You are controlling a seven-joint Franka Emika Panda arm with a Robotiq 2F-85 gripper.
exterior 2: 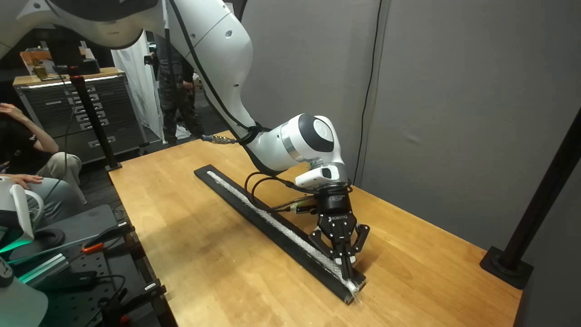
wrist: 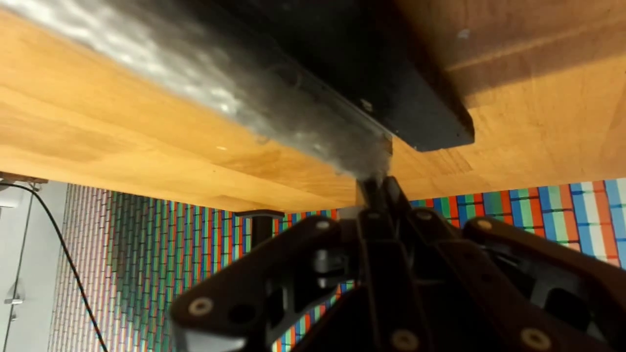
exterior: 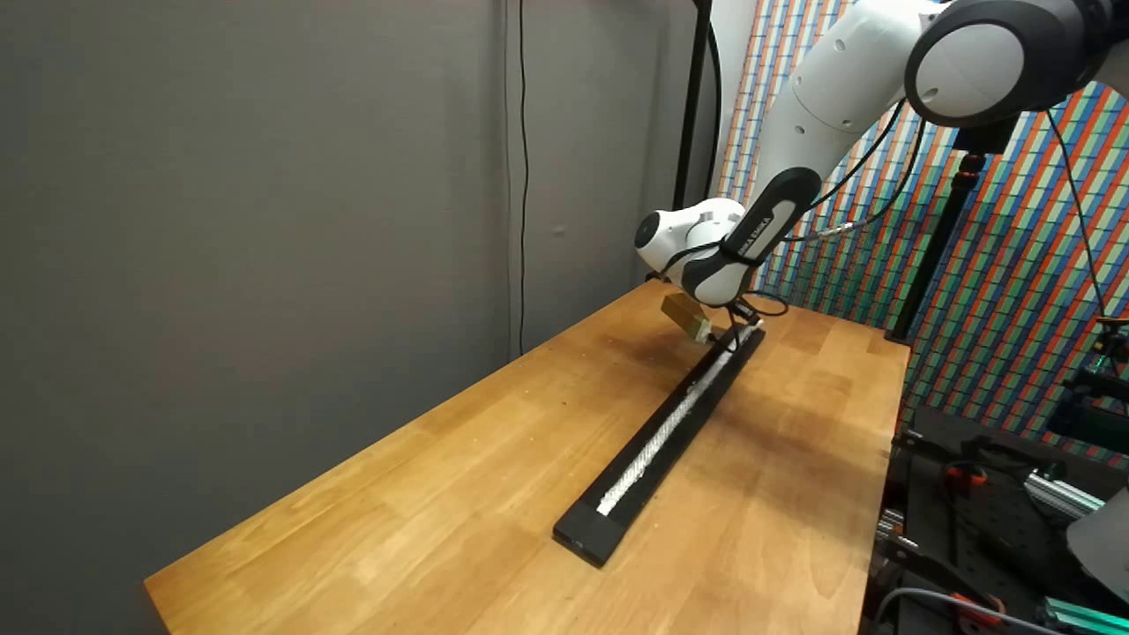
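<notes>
A white braided rope (exterior: 656, 450) runs lengthwise along a long black channel (exterior: 589, 533) lying on the wooden table. In exterior view 2 my gripper (exterior 2: 347, 271) points down at the channel's near right end, shut on the rope close to its frayed tip. The wrist view has the rope (wrist: 234, 97) leading to my gripper, where its end meets the closed fingertips. Beside it is the black end of the channel (wrist: 443, 129). Whether the rope's gripped end sits inside the groove cannot be told; farther along, the rope lies in it.
Bare table (exterior: 402, 508) surrounds the channel on both sides. A black post on a square base (exterior 2: 506, 267) stands at the table's right edge in exterior view 2. A grey wall panel (exterior: 265, 212) rises along the long edge.
</notes>
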